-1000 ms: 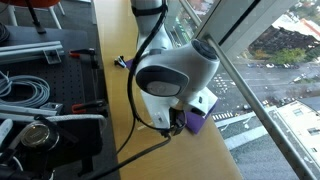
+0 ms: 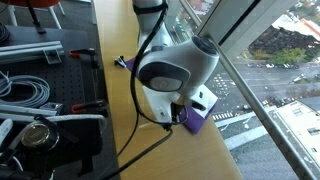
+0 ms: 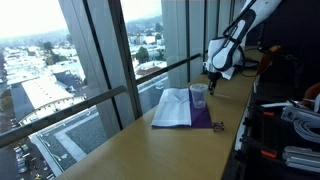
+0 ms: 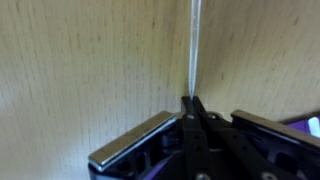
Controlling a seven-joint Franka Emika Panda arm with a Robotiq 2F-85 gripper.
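Note:
In the wrist view my gripper has its dark fingertips together at the lower middle. A thin pale stick [image 4: 194,45] runs from the fingertips up to the top edge, over bare wooden table; it appears to be held between them. Exterior view 1 shows the white arm [image 2: 178,75] reaching over the table, its hand low near the table's front part. Its fingers are mostly hidden there. A purple mat [image 2: 198,115] lies partly under the arm, and it shows again in exterior view 2 with white sheets [image 3: 170,107] on it.
A whitish cup-like object [image 3: 198,95] stands at the mat's back part. A small dark item [image 3: 218,126] lies at the mat's edge. Windows border one side; a dark cart [image 2: 50,80] with coiled white cable stands on the other. The table's near part [image 3: 130,155] is clear.
Over the last second the arm has shifted only slightly, its hand turning a little at the front of the table. The mat and surroundings look the same.

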